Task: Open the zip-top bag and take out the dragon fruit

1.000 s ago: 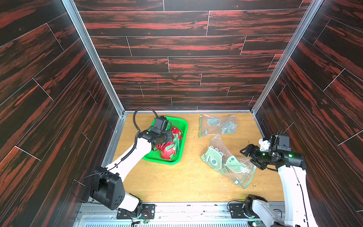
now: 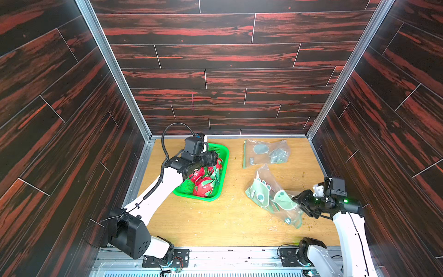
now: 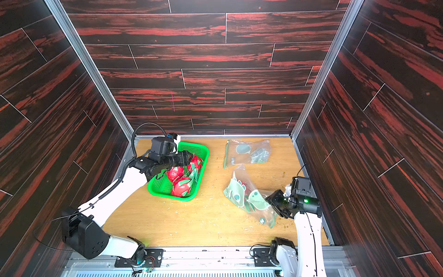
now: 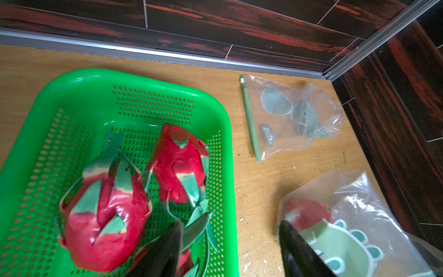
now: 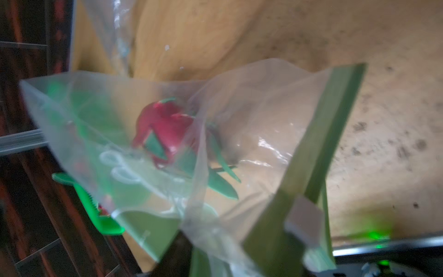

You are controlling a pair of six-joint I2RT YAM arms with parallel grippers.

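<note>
A clear zip top bag (image 2: 279, 199) with a green print lies at the right of the table. A red dragon fruit (image 5: 168, 124) with green leaves shows through its film. At the bag's zip end is my right gripper, fingers parted, the green zip strip (image 5: 318, 133) and film reaching in between them. One of its fingers (image 5: 177, 256) is dark and partly blurred; whether it touches the film I cannot tell. Over the green basket (image 4: 226, 147), my left gripper stands open and empty.
Several dragon fruits (image 4: 108, 217) lie in the basket. Another zip bag (image 2: 265, 153), flat with no fruit visible inside, rests at the back right. Bare wood (image 2: 230, 221) stretches between basket and bags and along the front.
My right gripper has come left and down onto the bag's zip end, and that end has folded inward. My left gripper has shifted slightly right, still over the basket.
</note>
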